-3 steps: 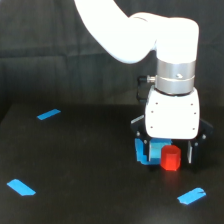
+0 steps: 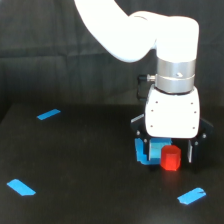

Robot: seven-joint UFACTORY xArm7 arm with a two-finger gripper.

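Note:
The white arm reaches in from the top, its hand pointing down at the right of the camera view. Under the hand, my gripper [image 2: 169, 147] is spread wide open, its black fingers on either side of the blocks. Right below it is a red block [image 2: 171, 158]. Blue pieces [image 2: 154, 148] stand beside and behind the red block, on its left, close up against it. Whether the fingers touch any of these blocks cannot be made out.
Flat blue strips lie on the dark table [image 2: 90, 160]: a far-left strip [image 2: 49, 114], a near-left strip [image 2: 20, 187] and a near-right strip [image 2: 192, 196]. The table's middle and left are mostly clear. A dark curtain [image 2: 60, 60] hangs behind.

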